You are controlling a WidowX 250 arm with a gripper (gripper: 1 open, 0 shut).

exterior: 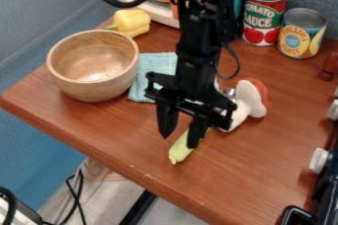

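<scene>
My black gripper [181,132] hangs low over the pale yellow corn [180,151] lying near the table's front, its fingers pointing down around the cob and hiding part of it. Whether they close on it cannot be told. Just right of the gripper lies a white toy with an orange-red top [247,101], partly hidden by the arm.
A wooden bowl [90,64] and a light blue cloth [158,63] are at left. Tomato can [262,17] and yellow-label can [299,34] stand at back right; black equipment [317,189] lines the right edge. The front of the wooden table [238,189] is otherwise clear.
</scene>
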